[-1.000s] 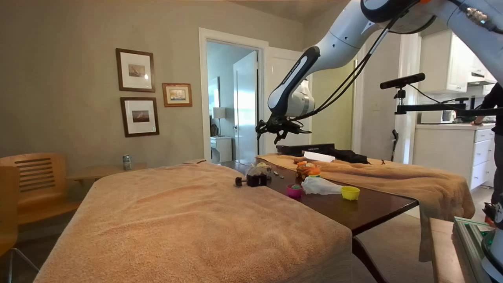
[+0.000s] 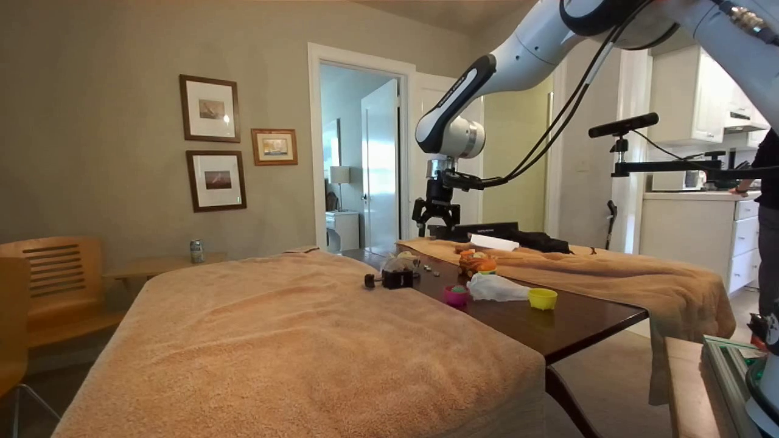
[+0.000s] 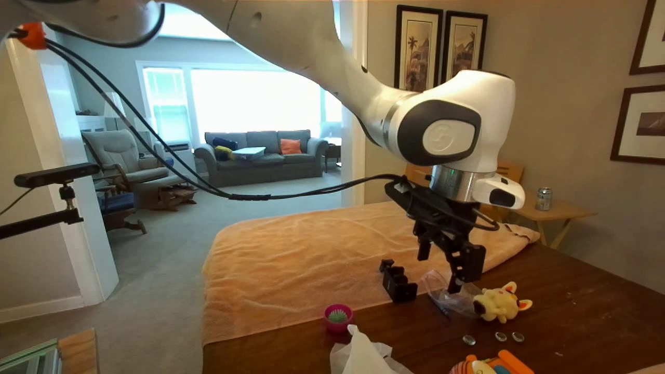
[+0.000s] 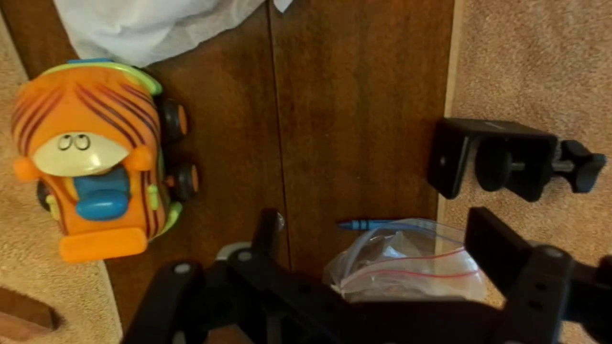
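Note:
High over the dark wooden table [image 3: 580, 311], my gripper stands open, its two black fingers wide apart and nothing held between them. Under it in the wrist view lies a clear zip bag [image 4: 413, 263], partly hidden by the gripper body, with a blue crayon [image 4: 367, 224] at its edge. An orange toy car [image 4: 92, 149] with a face sits to the left. A black clamp [image 4: 493, 152] lies at the right, at the towel's edge. Exterior view 2 shows a yellow plush toy [image 3: 502, 303] beside the bag and several glass pebbles [image 3: 500, 336] in front.
A pink cup [image 3: 337, 317] with a green spiky thing inside stands near a crumpled white cloth [image 2: 498, 288] and a yellow cup [image 2: 542, 298]. Tan towels [image 2: 314, 343] cover surfaces on both sides. Bare wood shows in the middle of the wrist view.
In exterior view 1 the wrist has turned, so the gripper, tilted before, now points down at the table. The objects on the table look unmoved.

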